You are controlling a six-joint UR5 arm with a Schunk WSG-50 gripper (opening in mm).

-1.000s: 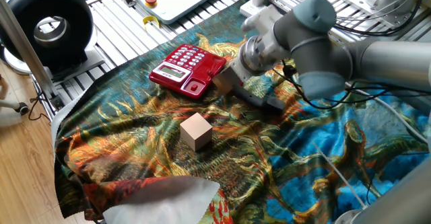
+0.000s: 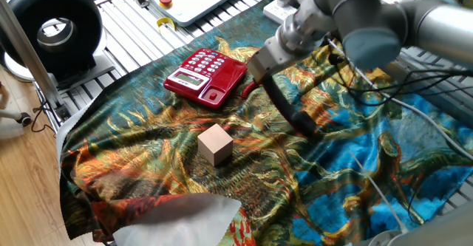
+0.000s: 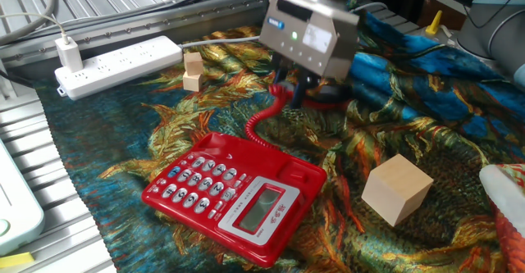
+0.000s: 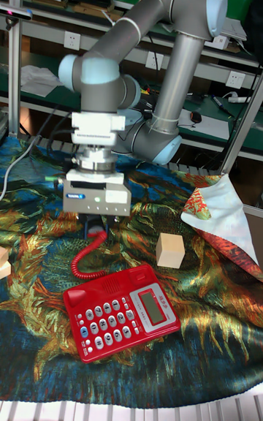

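A red telephone (image 2: 205, 77) lies on the patterned cloth with its keypad and display facing up, its handset cradle empty. Its dark handset (image 2: 284, 107) is off the base, with my gripper (image 3: 294, 93) shut on it. In exterior view 1 it hangs beside the phone, slanting down to the right. The red coiled cord (image 3: 261, 127) runs from the phone to the handset. In exterior view 3, the gripper body (image 4: 95, 194) hides most of the handset. The grip itself is partly hidden in every view.
A wooden cube (image 2: 216, 144) sits on the cloth near the phone. Two small wooden blocks (image 3: 192, 72) stand by a white power strip (image 3: 123, 66). The cloth (image 2: 133, 139) is wrinkled, with a folded pale corner (image 4: 226, 214). Loose cables (image 2: 399, 91) hang near the arm.
My gripper has moved up and to the right in exterior view 1, away from the phone base. The handset has moved with it and now slants more steeply. Phone and cube have stayed put.
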